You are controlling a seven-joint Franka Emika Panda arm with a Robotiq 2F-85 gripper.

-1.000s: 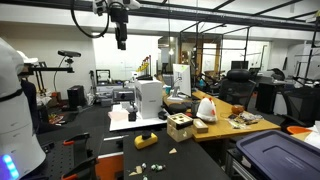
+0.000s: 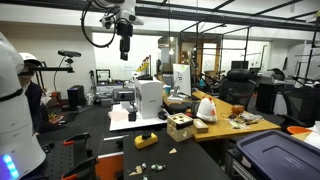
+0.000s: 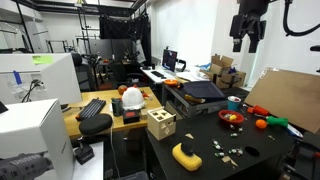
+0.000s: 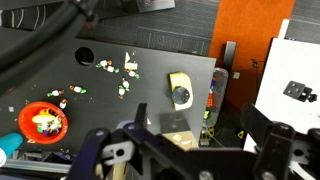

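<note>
High above the dark table (image 2: 205, 160), my gripper (image 2: 124, 57) hangs pointing down, clear of everything. It is open, its black fingers spread wide at the bottom of the wrist view, with nothing held between them. Below it lies a yellow object with a black round top (image 4: 180, 92), also seen in exterior view 2 as a yellow item (image 3: 187, 155). Close by stands a wooden box with holes (image 3: 161, 124). Several small colourful pieces (image 4: 124, 85) are scattered on the table. A red bowl (image 4: 43, 122) holds small things.
A tall white box (image 2: 150, 97) stands beside the table's edge. An orange ball (image 3: 261, 124) and a red object (image 3: 262, 111) lie near the bowl. A dark tray (image 2: 280, 155) sits to the right. Much of the table's middle is free.
My gripper sits slightly lower and a little further right in exterior view 1 than before. The objects on the table have not moved.
</note>
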